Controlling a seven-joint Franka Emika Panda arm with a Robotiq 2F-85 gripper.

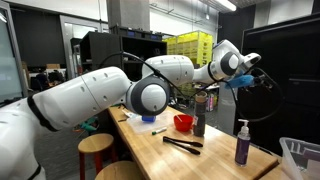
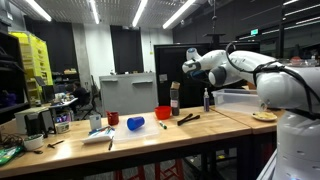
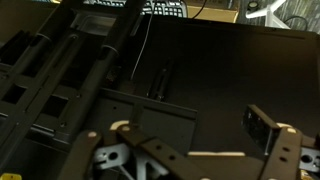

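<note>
My gripper is open in the wrist view, its dark fingers wide apart with nothing between them. Exterior view 1 has the arm stretched high over the table [image 1: 220, 162]. Below it are a red bowl [image 1: 184, 122], a tall dark bottle [image 1: 199, 119] and black tongs [image 1: 182, 146] lying flat. Nearer the right edge stands a purple pump bottle [image 1: 242, 146]. A blue cup [image 2: 135, 123] lies on its side in exterior view 2, with a red mug [image 2: 113, 118] farther left. None of these tabletop things touches the gripper.
A pale bin [image 1: 303, 155] sits at the right end of the table. Stools [image 1: 96, 146] stand along the left side. Dark panels [image 1: 290, 85] rise behind the arm. The table's front middle is clear.
</note>
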